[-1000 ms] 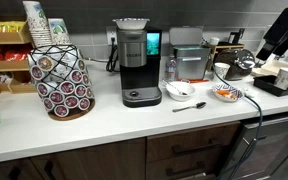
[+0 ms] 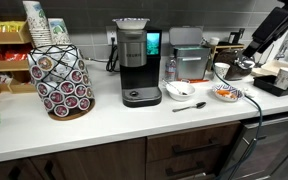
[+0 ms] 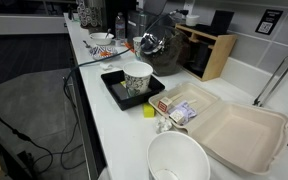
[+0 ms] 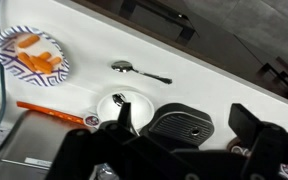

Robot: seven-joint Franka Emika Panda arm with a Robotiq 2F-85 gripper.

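In the wrist view my gripper is open, its dark fingers spread wide above the counter with nothing visible between them. Beneath it are a white bowl with a spoon in it and the coffee maker's black drip tray. A loose metal spoon lies on the white counter above the bowl. Off to the left is a patterned plate holding orange pieces. The black coffee maker stands upright at the back in exterior view 1, where my arm reaches in at the upper right.
A wire rack of coffee pods stands left of the coffee maker, paper cups behind. Exterior view 2 shows a black tray with a patterned cup, an open beige takeout container holding small packets, and a large white paper cup. The front counter strip is mostly clear.
In exterior view 1 my arm has come slightly further into view at the upper right, lower and to the left. The objects on the counter look unmoved.
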